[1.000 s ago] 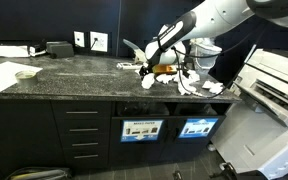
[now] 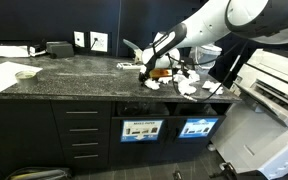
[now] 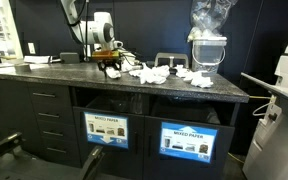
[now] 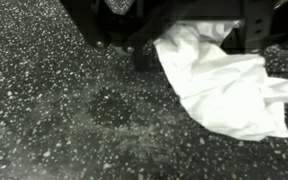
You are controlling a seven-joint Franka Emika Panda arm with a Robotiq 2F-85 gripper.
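A crumpled white paper (image 4: 234, 95) lies on the speckled dark counter in the wrist view, its upper end between the fingers of my gripper. The fingers stand apart on either side of it; whether they press on the paper cannot be told. In exterior view 1 my gripper (image 2: 144, 75) is low over the counter, left of the other papers. Exterior view 2 has my gripper (image 3: 102, 65) pointing down beside a white paper (image 3: 112, 72).
More crumpled white papers (image 3: 154, 74) are scattered to the right on the counter (image 2: 74, 85). Two cabinet openings with "mixed paper" signs (image 2: 141, 131) sit below the front edge. A round container (image 2: 25, 75) stands far left; the counter's left half is mostly clear.
The arm has shifted a little left and down toward the counter. The scattered papers away from the gripper look unmoved.
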